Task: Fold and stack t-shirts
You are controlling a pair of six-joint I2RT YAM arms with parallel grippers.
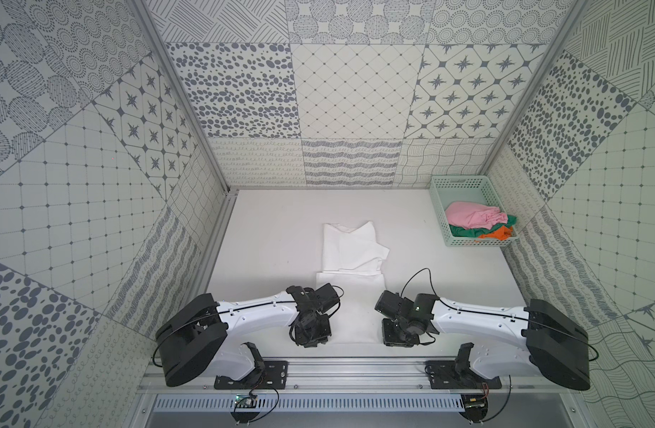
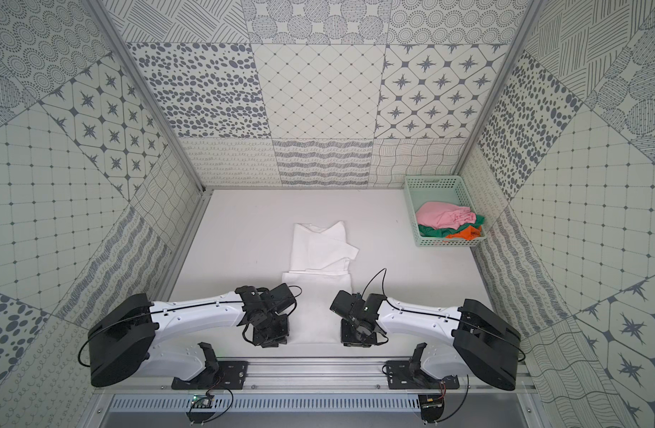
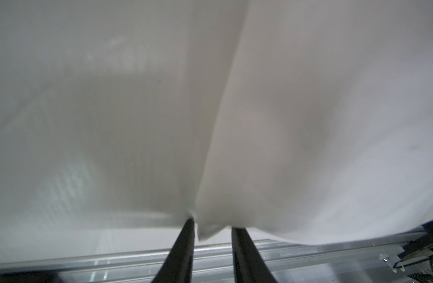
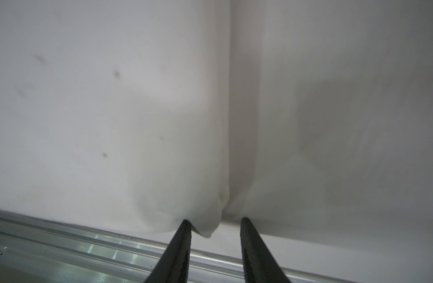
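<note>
A white t-shirt (image 1: pixel 351 306) lies lengthwise in the middle of the table, its upper part folded and rumpled toward the back. Both grippers are at its near corners by the front edge. In the left wrist view, my left gripper stands part open around a small tip of the white cloth corner. In the right wrist view, my right gripper is also part open, the near corner (image 4: pixel 207 226) of the cloth between or just beside its fingertips. Whether either grips the cloth is not clear.
A mint basket (image 1: pixel 459 184) with pink, green and orange clothes sits at the back right. The table (image 1: pixel 263 235) is otherwise bare left of the shirt and at the back. A metal rail (image 1: pixel 352 362) runs along the front edge.
</note>
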